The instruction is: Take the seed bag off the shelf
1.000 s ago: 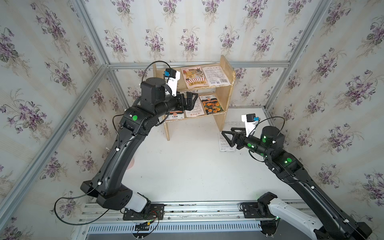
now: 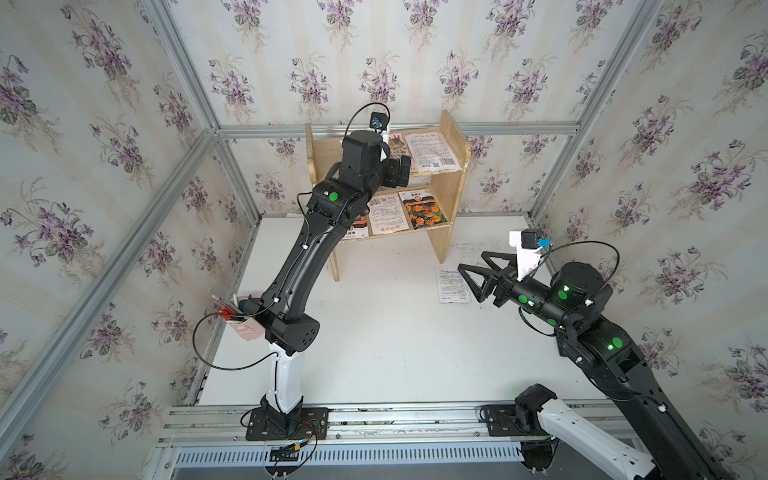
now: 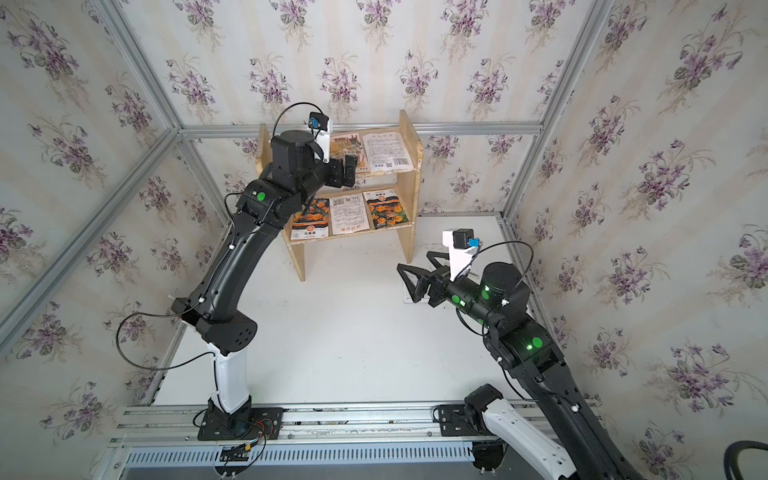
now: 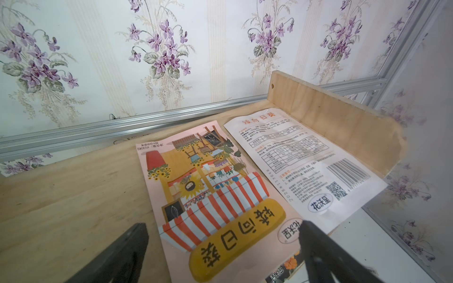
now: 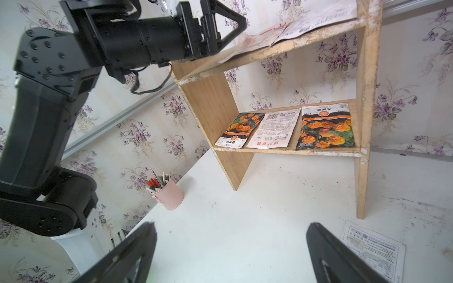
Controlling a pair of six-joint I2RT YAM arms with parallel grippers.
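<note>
My left gripper [image 2: 397,170] hangs open at the front of the upper shelf [image 4: 80,202], fingers blurred at the bottom of the left wrist view. Just before it lie two seed bags: a pink illustrated one [image 4: 212,198] and, to its right, a white printed one [image 4: 302,155]. The lower shelf holds orange-flower bags [image 5: 325,127] either side of a white printed bag [image 5: 272,129]. My right gripper [image 3: 414,272] is open over the table at the front right of the shelf, holding nothing.
The wooden shelf's right upright [image 5: 363,184] stands on the white table. A printed sheet [image 5: 372,250] lies flat at the right. A pink cup of pens [image 5: 169,195] is at the left. The middle of the table is clear.
My left gripper has moved toward the back and slightly right, to the upper shelf's bags. The right arm has shifted slightly right and toward the front.
</note>
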